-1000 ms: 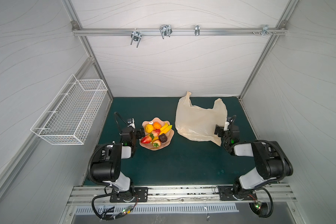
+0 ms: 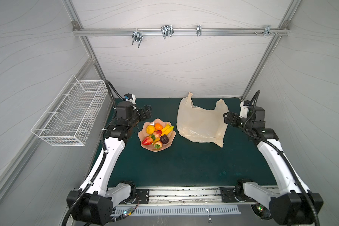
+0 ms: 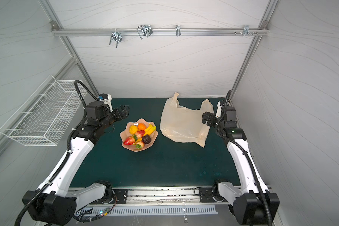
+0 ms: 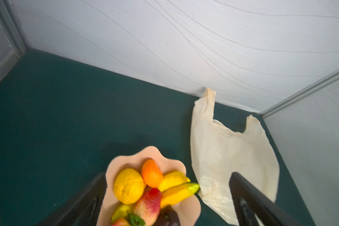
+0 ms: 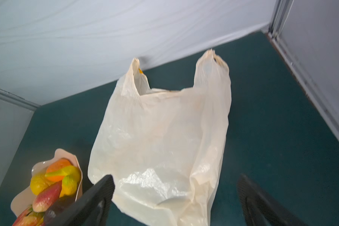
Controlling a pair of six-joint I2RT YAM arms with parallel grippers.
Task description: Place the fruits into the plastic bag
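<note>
A scalloped pink bowl (image 2: 140,134) stands on the left half of the table, full of fruits: an orange (image 4: 151,173), a yellow round fruit (image 4: 129,186), bananas (image 4: 180,194), reddish fruits (image 4: 148,206) and a dark fruit (image 2: 164,139). Right of it lies the pale plastic bag (image 5: 158,143), flat, its two handles (image 5: 212,66) towards the back wall. My left gripper (image 2: 147,111) hovers above and behind the bowl's left side, open and empty. Over the bag's right edge is my right gripper (image 2: 226,118), open too, nothing between its fingers.
A white wire basket (image 2: 73,113) hangs at the left wall. Metal clamps (image 2: 167,31) sit on the rail at the back. The front of the green table (image 2: 177,165) is clear, and bare table separates bowl from bag.
Both arms have stretched forward and up from their folded pose, carrying the grippers further back. The bowl, the fruits and the bag have stayed put.
</note>
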